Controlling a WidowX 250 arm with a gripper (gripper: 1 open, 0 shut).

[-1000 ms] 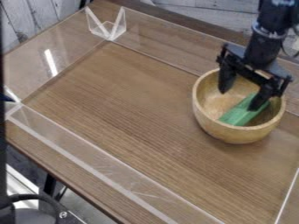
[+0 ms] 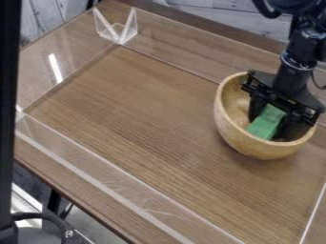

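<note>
A tan bowl [image 2: 232, 132] sits at the right of the wooden table, with my black gripper [image 2: 276, 107] reaching down into it from the upper right. A green object [image 2: 266, 123] lies in the bowl between the dark fingers, which appear closed on it; their tips are partly hidden by the bowl and the object.
The wooden table [image 2: 128, 124] is clear across the middle and left. A clear V-shaped piece [image 2: 117, 27] stands at the back left. Dark equipment [image 2: 26, 233] is at the lower left edge.
My gripper has come down deeper into the bowl over the green object, which is now more covered by the fingers.
</note>
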